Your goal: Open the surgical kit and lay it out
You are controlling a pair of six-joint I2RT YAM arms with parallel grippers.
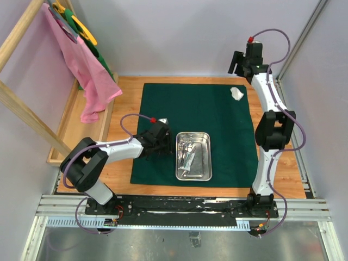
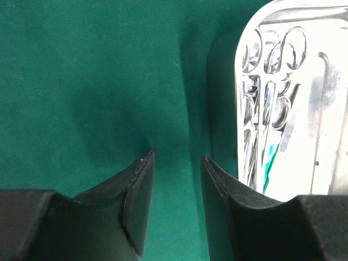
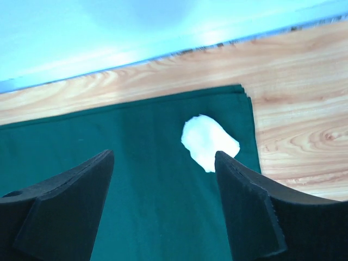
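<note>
A steel tray (image 1: pixel 202 156) of scissors, clamps and other instruments (image 2: pixel 268 109) lies on the dark green cloth (image 1: pixel 190 103), lower centre in the top view. Just left of it hangs my left gripper, its fingers partly apart, only cloth visible between them. My right gripper (image 1: pixel 235 62) is raised at the back right, open and empty, over a crumpled white piece (image 3: pixel 207 142) near the cloth's far corner.
A wooden rack (image 1: pixel 15 106) at the left holds a pink cloth (image 1: pixel 92 92) and green and yellow items above a wooden base. Bare wood borders the green cloth; most of its back half is clear.
</note>
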